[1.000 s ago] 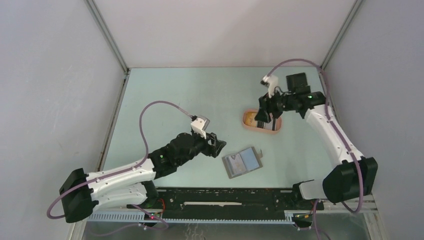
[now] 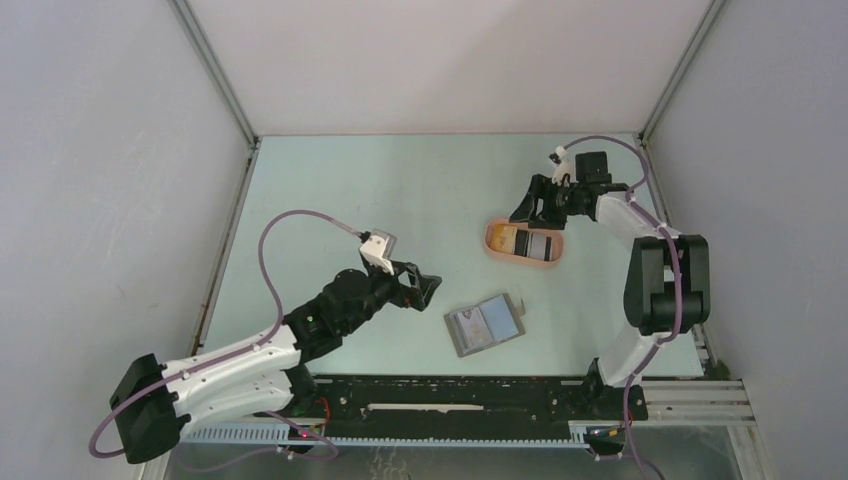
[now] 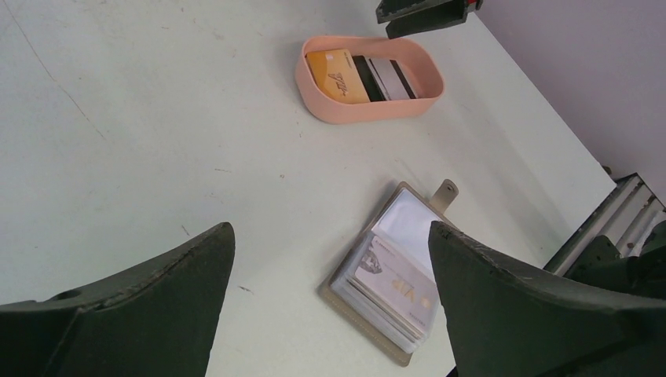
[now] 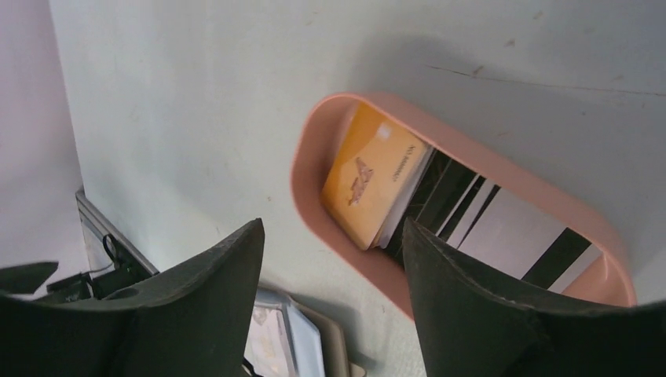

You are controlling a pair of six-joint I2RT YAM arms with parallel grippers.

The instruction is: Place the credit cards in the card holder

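A pink oval box holds cards: an orange stack, with white and black ones beside it. My right gripper hovers just above the box, fingers part open, nothing visible between its fingers. A grey card holder lies nearer the front, with pale cards in its compartments. My left gripper stands open over the table to the left of the holder, empty.
The left and middle of the table are clear. Walls and metal rails border the table, with a dark rail along the front edge.
My right gripper has moved back to the box's rear side, and its arm has drawn inward. My left gripper has shifted slightly left and back from its earlier position.
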